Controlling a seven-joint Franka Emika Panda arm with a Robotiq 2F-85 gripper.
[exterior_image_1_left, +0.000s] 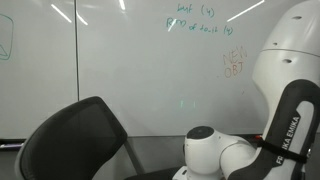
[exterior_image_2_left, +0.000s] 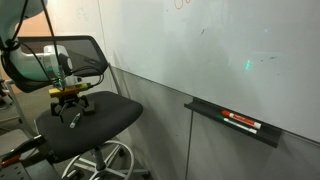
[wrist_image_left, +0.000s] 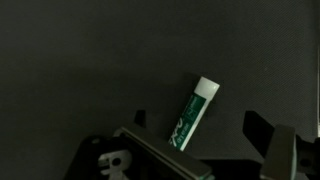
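Observation:
A marker with a white cap and a green label (wrist_image_left: 193, 115) lies on the black chair seat (wrist_image_left: 90, 55). In the wrist view it lies at a slant between the spread fingers of my gripper, not clasped by them. Its lower end is partly hidden by gripper parts. Exterior view 2 shows my gripper (exterior_image_2_left: 70, 97) low over the seat, with the marker (exterior_image_2_left: 75, 120) beneath it. In exterior view 1 the gripper and marker are out of sight.
The chair's backrest (exterior_image_1_left: 75, 140) rises close to the arm. A whiteboard (exterior_image_2_left: 240, 50) stands along the wall, with a dark ledge (exterior_image_2_left: 200, 106) holding a red marker (exterior_image_2_left: 237, 117) and other pens. The front of the seat is clear.

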